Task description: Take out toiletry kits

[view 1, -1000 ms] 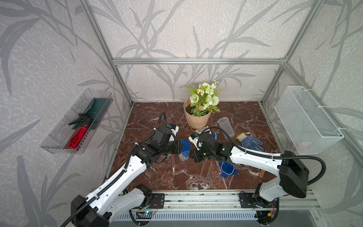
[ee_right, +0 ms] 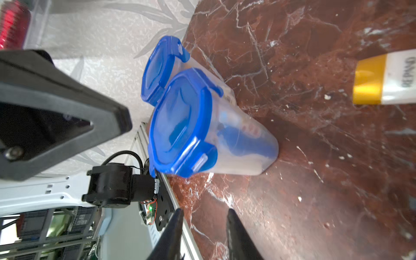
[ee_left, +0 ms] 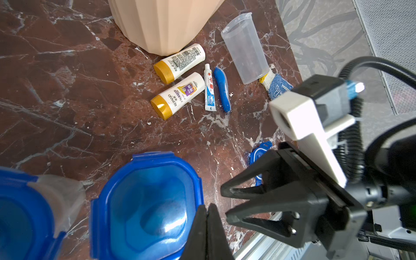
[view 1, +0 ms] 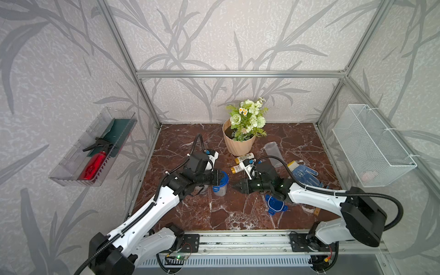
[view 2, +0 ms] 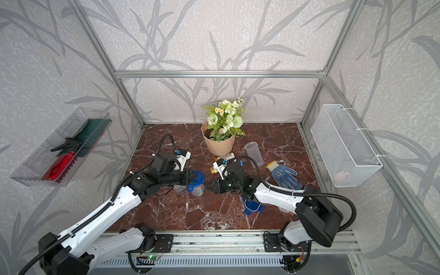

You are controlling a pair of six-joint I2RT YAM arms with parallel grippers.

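Two lidded clear containers stand side by side at the left of the table: the nearer container point(ee_right: 247, 143), with a blue lid point(ee_left: 149, 203) and something blue inside, and another blue-lidded container point(ee_right: 160, 69) beyond it. My left gripper is shut at the nearer lid's right edge, nothing showing between its fingers; whether it touches the lid cannot be told. To the right of that container, apart from it, my right gripper is part open and empty. Two gold-capped tubes, one of them a REPAND tube point(ee_left: 178, 95), a toothpaste tube point(ee_left: 209, 88) and a blue toothbrush case point(ee_left: 222, 89) lie on the table.
A flower pot point(view 1: 240, 145) stands behind the tubes. An open clear container point(ee_left: 246, 47) lies at the back right, near a blue glove point(view 1: 304, 175). A loose blue lid point(view 1: 276, 204) sits under the right arm. Baskets hang on both side walls.
My right gripper has drawn back slightly to the right, away from the nearer container. That container has shifted a little left and looks more upright. The left arm is almost unmoved.
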